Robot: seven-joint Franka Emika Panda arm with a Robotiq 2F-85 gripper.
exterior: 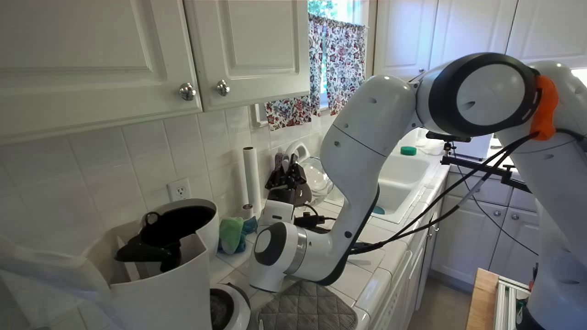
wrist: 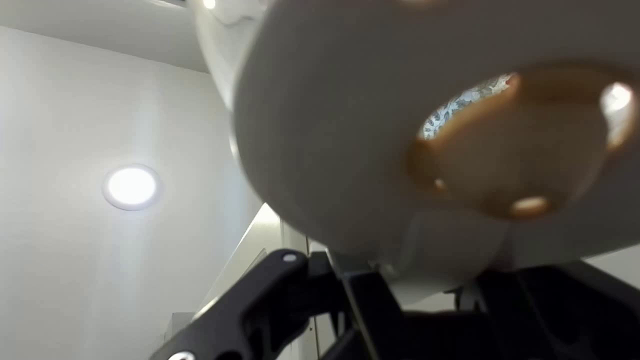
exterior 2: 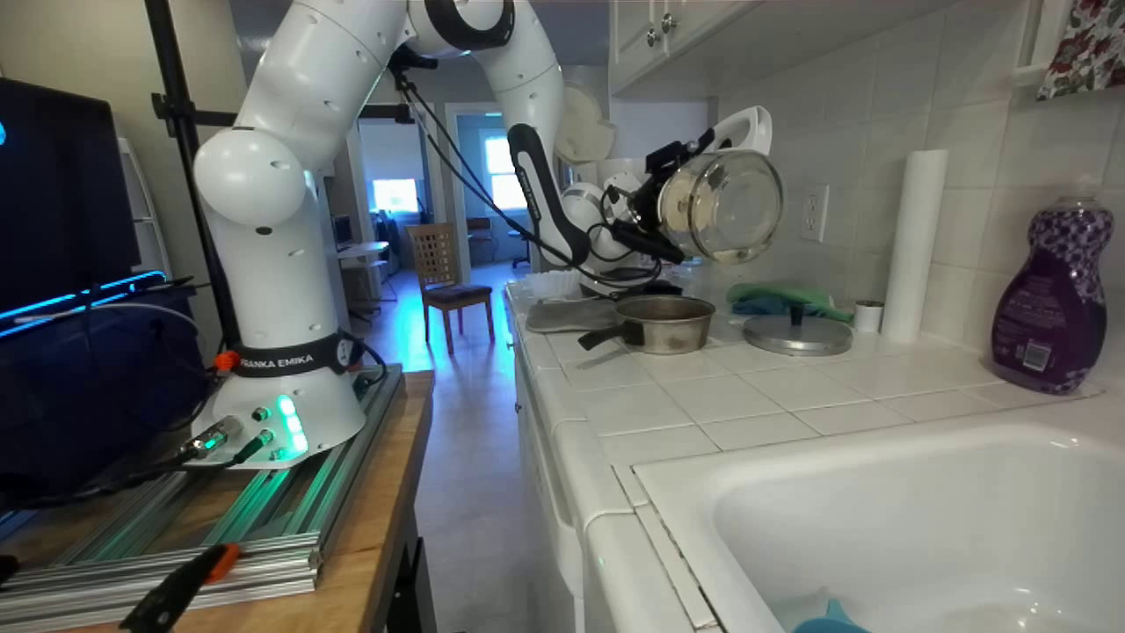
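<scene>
A clear glass pot (exterior 2: 725, 213) with a white handle (exterior 2: 751, 128) is held tipped on its side above the counter. My gripper (exterior 2: 675, 174) is shut on it, on the handle side, though the exact contact is hidden. A metal saucepan (exterior 2: 664, 325) with a black handle stands on the tiles below and slightly left of the glass. In exterior view 1 the glass pot (exterior: 318, 178) shows behind the black gripper (exterior: 289, 175). A large pale part of the pot (wrist: 336, 132) fills much of the wrist view above the black fingers (wrist: 378, 306).
A flat metal lid (exterior 2: 798, 334), a paper roll (exterior 2: 915, 248) and a purple soap bottle (exterior 2: 1052, 295) stand along the wall side. The sink (exterior 2: 896, 475) lies nearer the camera. A grey quilted pad (exterior: 308, 308) lies under the wrist. Bare tiles lie between saucepan and sink.
</scene>
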